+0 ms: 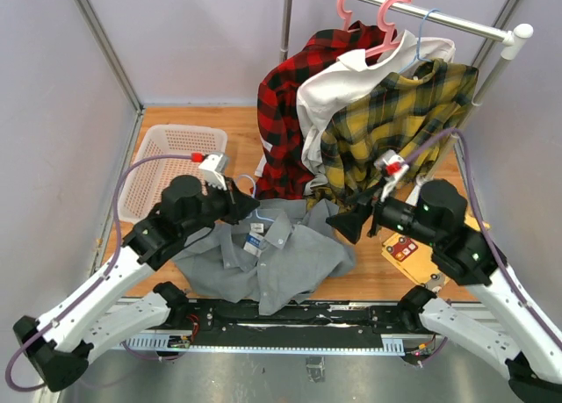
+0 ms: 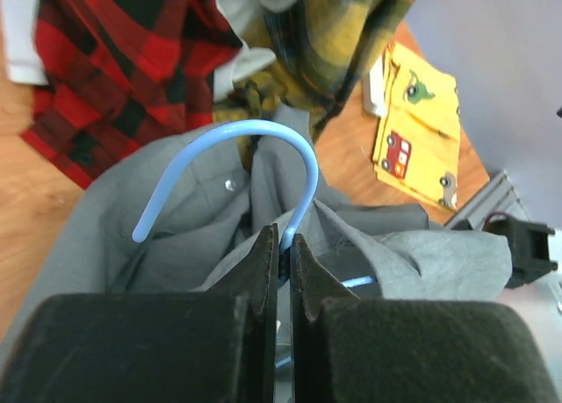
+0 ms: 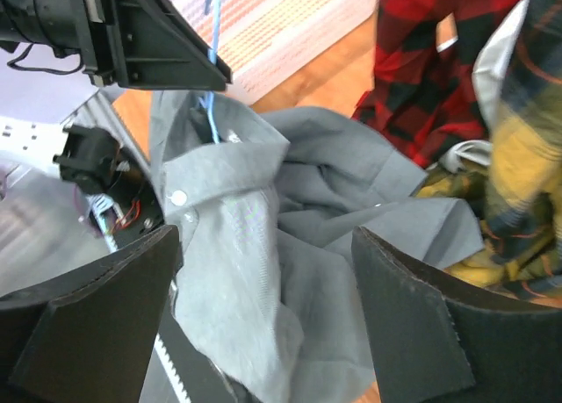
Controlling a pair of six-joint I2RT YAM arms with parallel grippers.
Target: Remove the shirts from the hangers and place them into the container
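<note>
The grey shirt lies crumpled on the wooden floor in the middle of the top view, its collar with labels facing up. My left gripper is shut on the blue hanger, whose hook rises above the fingertips. The hanger's lower part runs down into the grey cloth, so most of its body is hidden. To the right of the shirt, my right gripper is open; in the right wrist view its fingers stand wide apart, with grey cloth behind the gap and none visibly pinched.
A rack at the back right bears a red plaid shirt, a white garment and a yellow plaid shirt. A pale basket stands back left. Folded yellow cloth lies at right.
</note>
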